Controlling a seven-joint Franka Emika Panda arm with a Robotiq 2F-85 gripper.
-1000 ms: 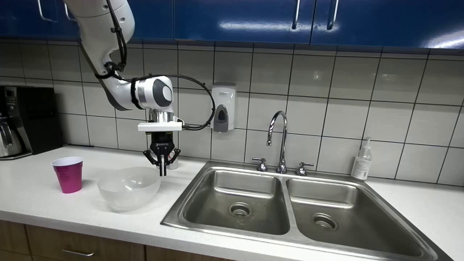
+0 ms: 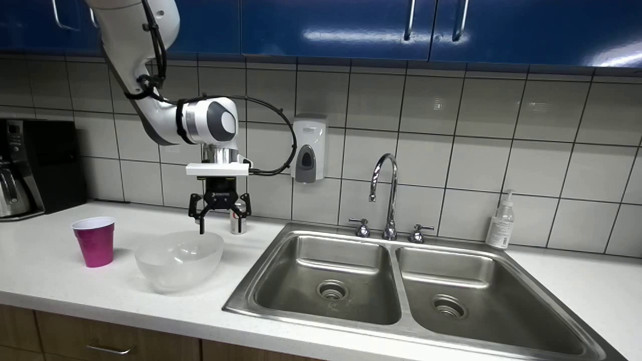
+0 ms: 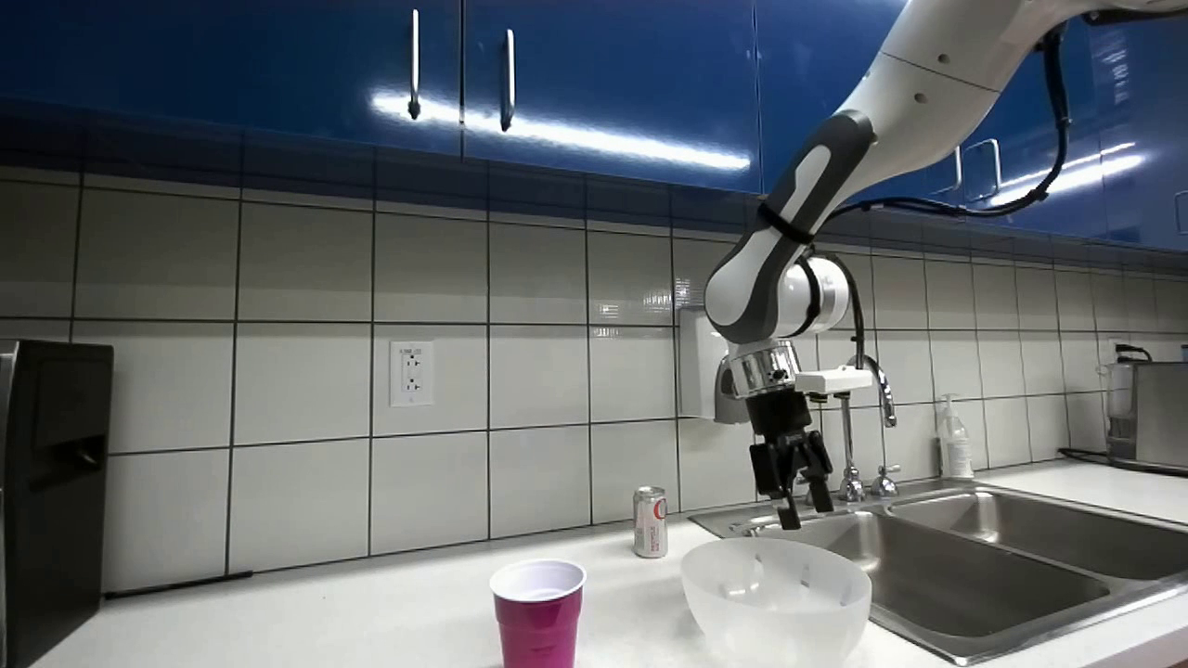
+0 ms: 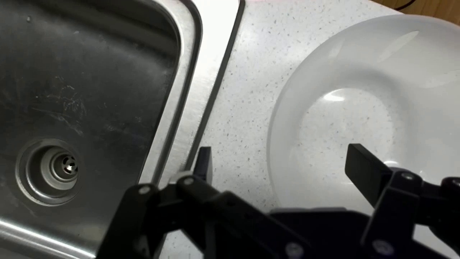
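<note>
A frosted, see-through bowl (image 2: 174, 271) rests upright on the white counter, left of the sink. My gripper (image 2: 221, 225) hangs above the bowl's right rear side, open, with nothing between its fingers. From the wrist, the gripper has one finger over the counter strip near the sink edge and the other over the bowl (image 4: 336, 181), whose inside looks empty. A magenta cup (image 2: 98, 243) with a white inside stands left of the bowl. Behind the gripper is a silver can (image 3: 651, 521), upright near the wall.
The double sink (image 2: 259, 288) lies right of the bowl, with a tall faucet (image 2: 392, 198) behind it. A pump bottle (image 2: 500, 223) stands at its back right corner. A coffee maker (image 2: 51, 162) occupies the far left. Counter between cup and wall is clear.
The gripper's fingers were together and are now spread apart. My arm has shifted slightly left and up. Bowl and cup have stayed in place.
</note>
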